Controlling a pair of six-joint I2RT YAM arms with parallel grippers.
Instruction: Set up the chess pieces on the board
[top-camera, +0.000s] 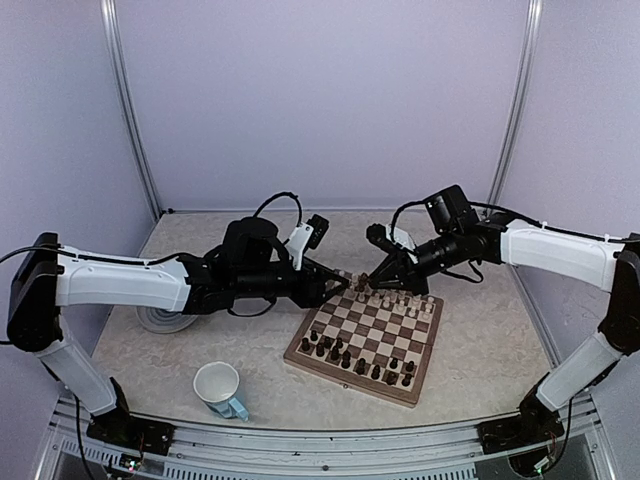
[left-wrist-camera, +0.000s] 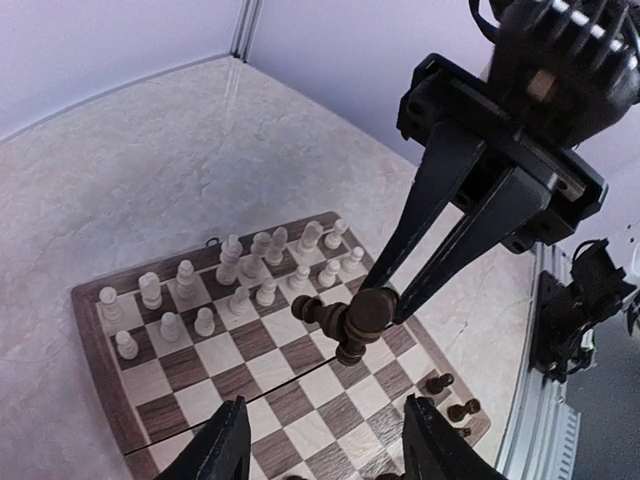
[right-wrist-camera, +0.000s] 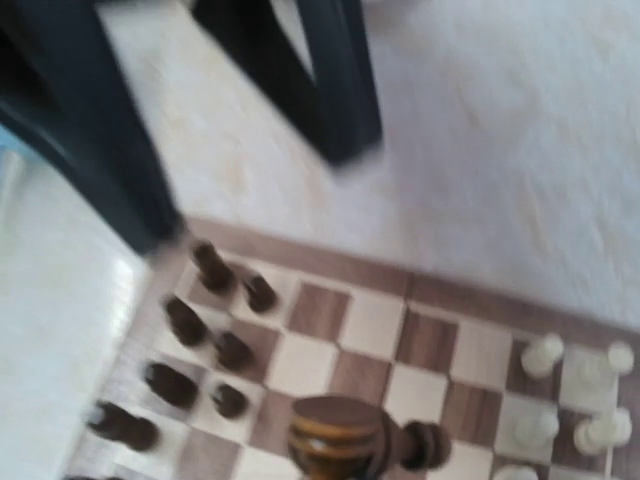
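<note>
The wooden chessboard (top-camera: 358, 385) holds white pieces (left-wrist-camera: 185, 280) along the back and dark pieces (right-wrist-camera: 184, 322) along the front. My right gripper (top-camera: 371, 281) is raised over the board, shut on a dark wooden chess piece (left-wrist-camera: 370, 310), seen at its fingertips in the left wrist view and from close up (right-wrist-camera: 335, 435) in the right wrist view. My left gripper (top-camera: 340, 283) faces it from the left, its two fingertips apart at the bottom of the left wrist view, with nothing visible between them.
A white mug (top-camera: 215, 383) with a blue handle stands at the front left. A grey dish (top-camera: 160, 322) lies left of the board, partly under the left arm. The table behind and right of the board is clear.
</note>
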